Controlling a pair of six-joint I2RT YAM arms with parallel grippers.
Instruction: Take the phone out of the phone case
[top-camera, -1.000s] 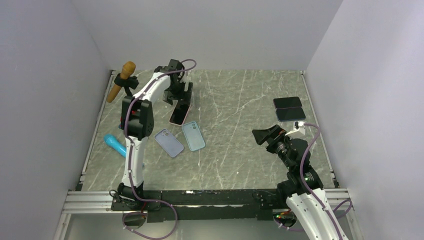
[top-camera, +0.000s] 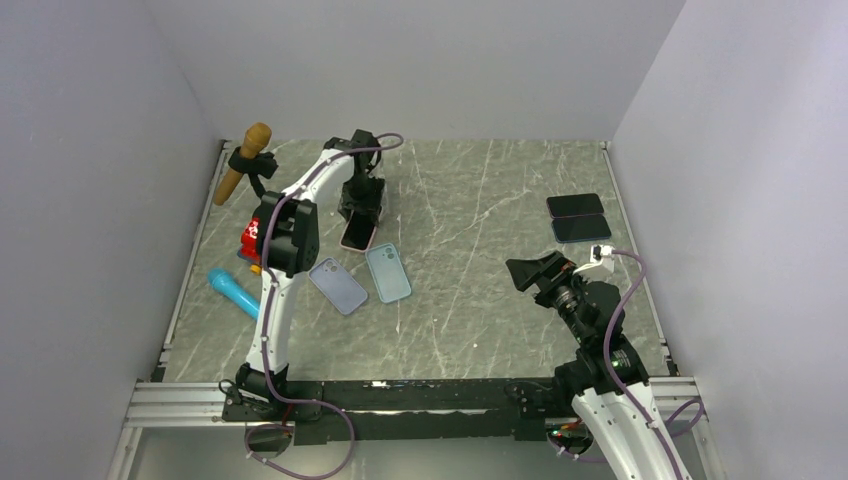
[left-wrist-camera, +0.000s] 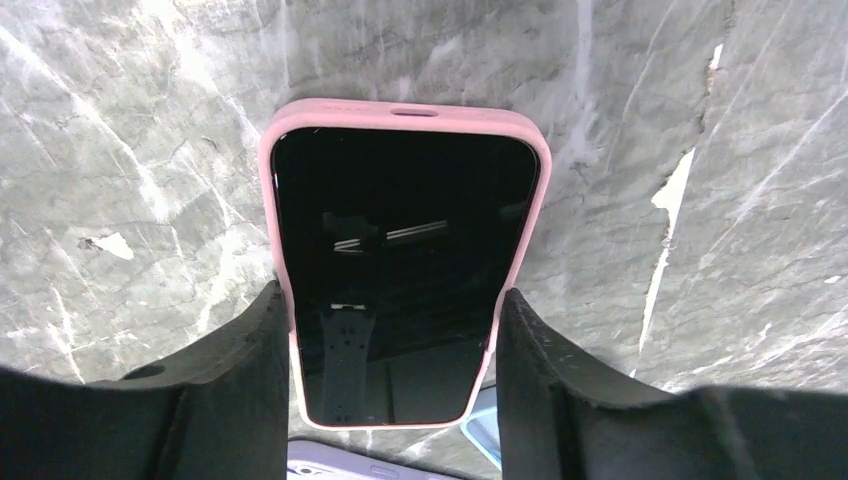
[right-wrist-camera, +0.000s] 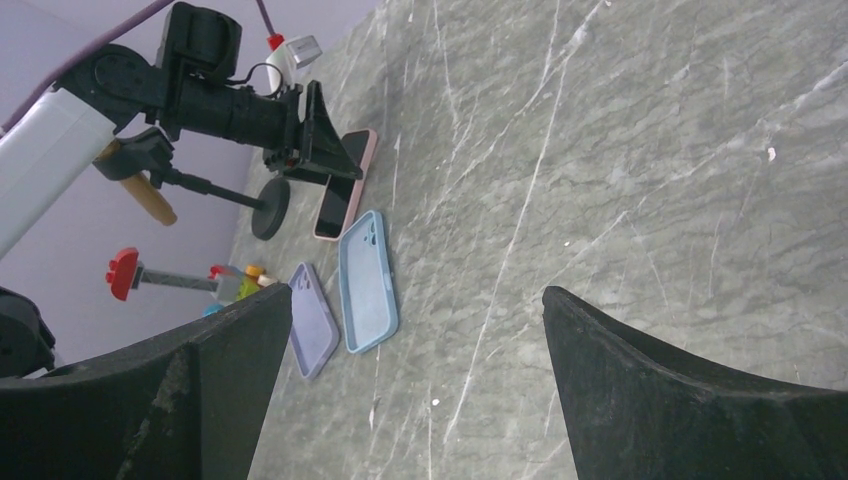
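Note:
A black-screened phone in a pink case (left-wrist-camera: 400, 250) lies flat on the marble table, also seen at the left in the top view (top-camera: 357, 233). My left gripper is over it, one finger at each long side, touching or nearly touching the case; whether it grips cannot be told. The phone's top half is hidden under that arm in the top view. My right gripper (top-camera: 535, 272) stands open above the right front of the table, nothing between its fingers.
Empty lavender (top-camera: 338, 285) and light blue (top-camera: 388, 272) cases lie in front of the phone. Two dark phones (top-camera: 580, 228) lie at the right. Microphones (top-camera: 233, 293) and toys crowd the left edge. The middle is clear.
My left gripper has moved a little toward the front and right, down around the pink-cased phone. The right arm is nearly unchanged.

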